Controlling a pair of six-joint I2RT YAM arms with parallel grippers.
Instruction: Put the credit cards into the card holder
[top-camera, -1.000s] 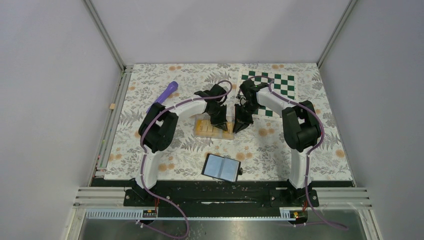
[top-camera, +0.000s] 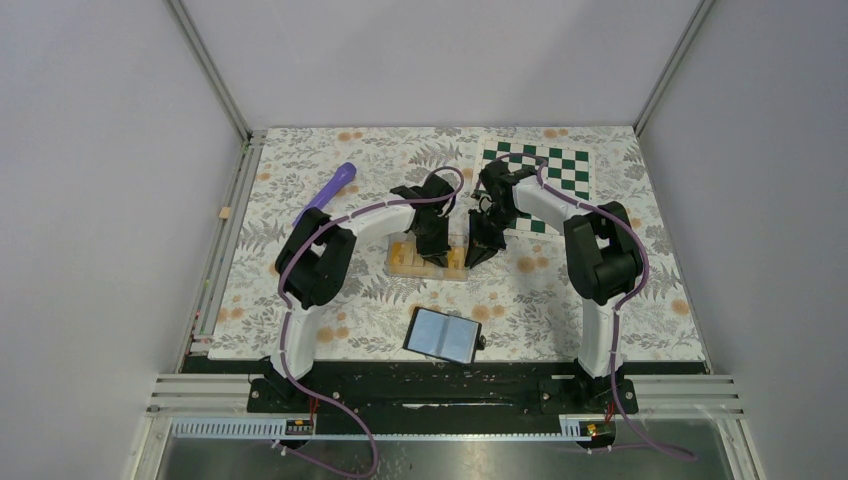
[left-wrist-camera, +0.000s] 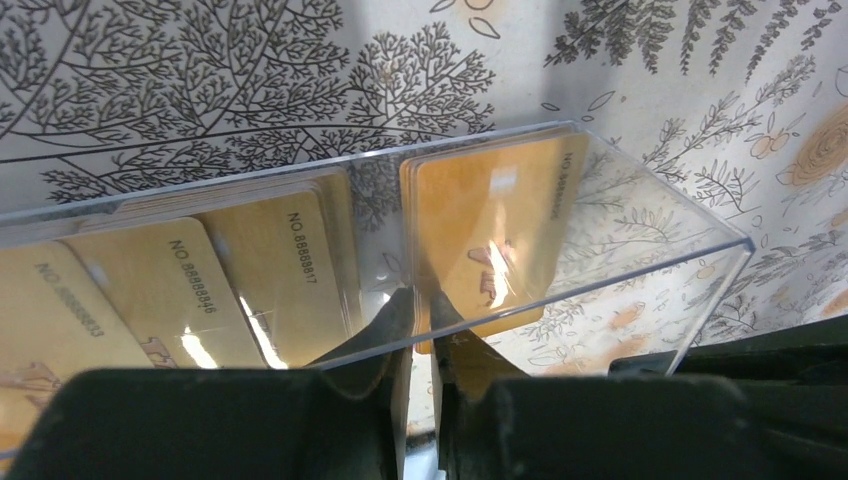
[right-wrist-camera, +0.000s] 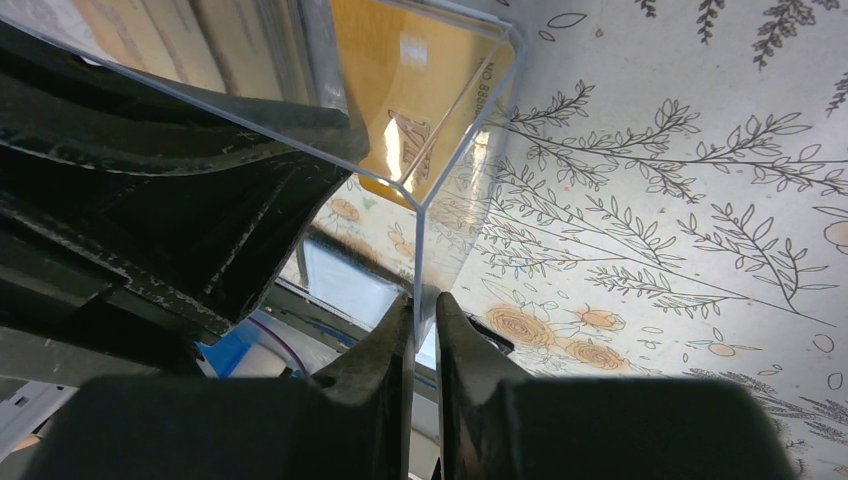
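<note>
The clear card holder lies mid-table with gold cards inside. In the left wrist view, several cards overlap on the left. A separate small stack leans beyond a gap, towards the holder's right end. At that stack's lower left edge, my left gripper is slightly open, a narrow gap between its fingertips. Whether a card edge reaches into the gap is hard to see. My right gripper is shut on the holder's clear corner wall, at its right end.
Near the front edge lies a dark-framed pale blue panel. A green checkered board is at the back right, and a purple rod at the back left. The two grippers are close together. Right of the holder, the table is clear.
My left gripper has shifted slightly left along the holder. My right gripper stays at the holder's right end, and the holder looks unmoved.
</note>
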